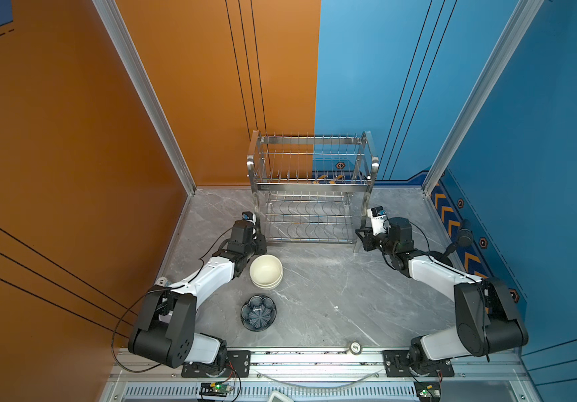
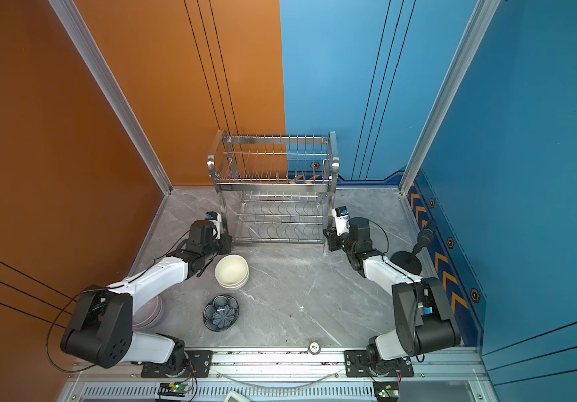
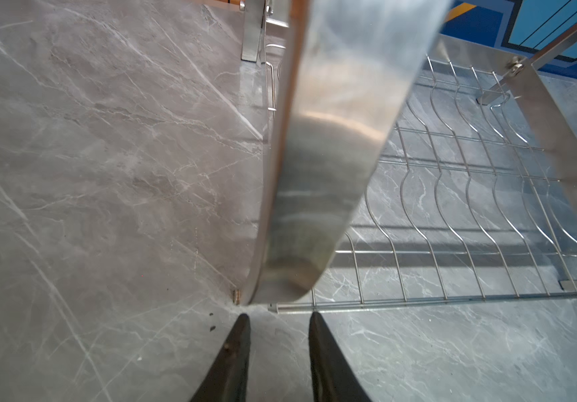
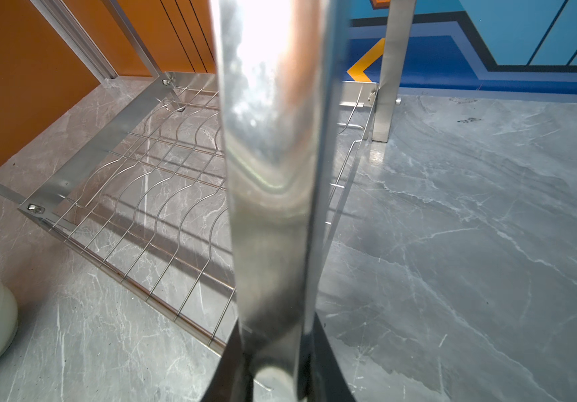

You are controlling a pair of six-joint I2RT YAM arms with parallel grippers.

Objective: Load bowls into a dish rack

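The steel dish rack (image 1: 313, 186) stands at the back. My right gripper is shut on its right front post (image 4: 278, 181). My left gripper is at the left front post (image 3: 328, 154); its fingertips appear just below the post, with floor showing between them, so its hold is unclear. Stacked cream bowls (image 1: 266, 269) sit in front of the rack's left side, with a dark petal-patterned bowl (image 1: 258, 312) nearer the front. Pale pink bowls (image 2: 147, 315) are partly hidden behind the left arm in the top right view.
A black stand (image 2: 405, 262) is beside the right arm, against the blue wall. The counter's front middle and right (image 1: 342, 301) are clear. The rack's tiers look empty.
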